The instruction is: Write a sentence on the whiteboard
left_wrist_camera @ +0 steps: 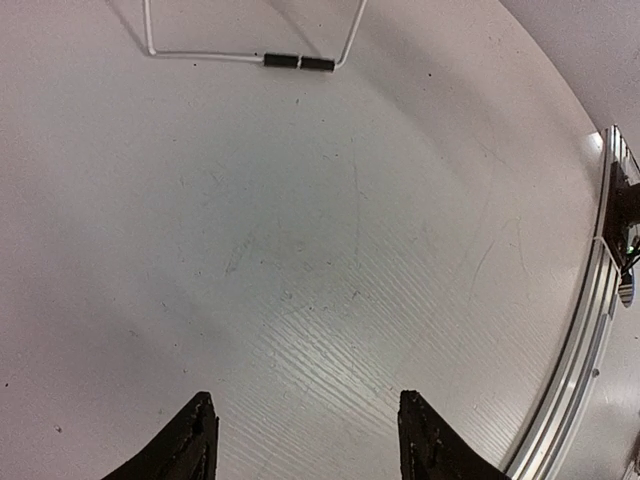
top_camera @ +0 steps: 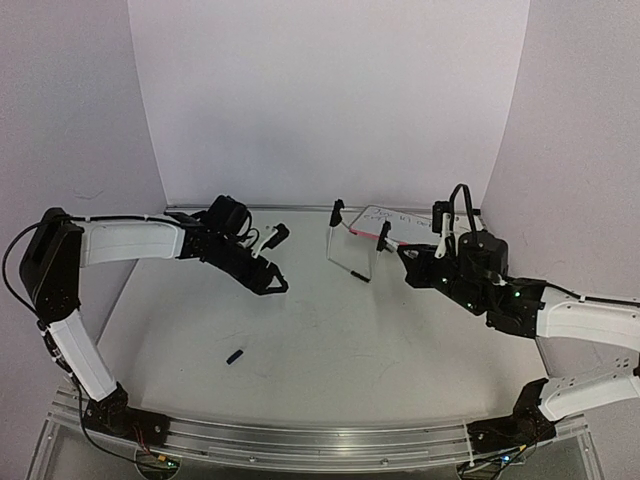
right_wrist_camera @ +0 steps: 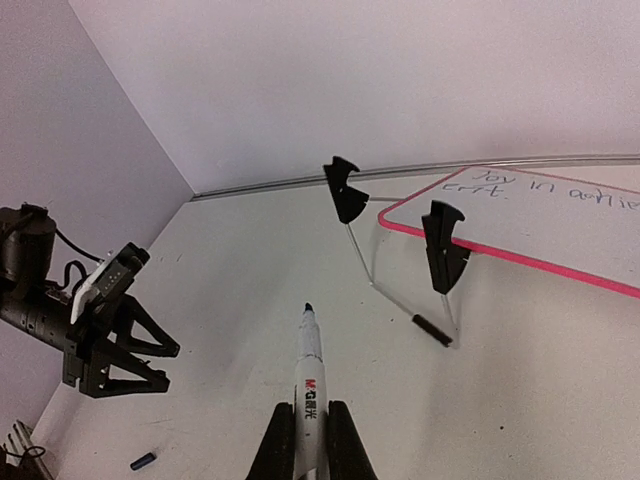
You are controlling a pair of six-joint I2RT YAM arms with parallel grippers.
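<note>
The pink-rimmed whiteboard point(top_camera: 378, 215) lies tipped back at the far right of the table, its handwriting facing up; "Joy in" and "ert." are legible in the right wrist view on the board point(right_wrist_camera: 560, 210). Its wire stand point(right_wrist_camera: 385, 293) sticks up in front, with two black clips point(right_wrist_camera: 446, 248) clear of the board's face. My right gripper is shut on a white marker point(right_wrist_camera: 310, 370), whose dark tip is uncovered and touches nothing. Over bare table, left of the stand, my left gripper stands open and empty.
A small dark cap point(top_camera: 235, 356) lies on the table at the front left. The table's middle and front point(top_camera: 320, 370) are otherwise free. Behind the board rises the back wall point(top_camera: 330, 100), and a metal rail point(top_camera: 320, 445) runs along the front edge.
</note>
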